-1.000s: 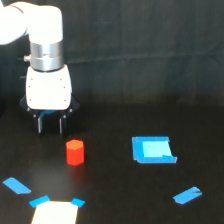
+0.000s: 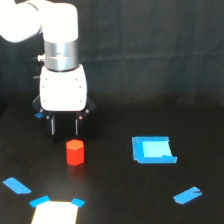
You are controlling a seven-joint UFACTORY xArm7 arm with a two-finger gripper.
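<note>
A small red block stands on the dark table, left of the middle in the camera view. Above it and slightly to its left hangs my white gripper, pointing down. Its dark fingers are spread apart with a gap between them and nothing held. The right finger is close over the block in the picture; how far apart they are in depth, I cannot tell.
Blue tape frames a pale square at the right. A white square edged with blue tape lies at the front left. Loose tape strips lie at the left and right. The table between is otherwise clear.
My gripper has moved to the right in the picture and slightly lower, nearer the red block. The block and the taped squares have not moved.
</note>
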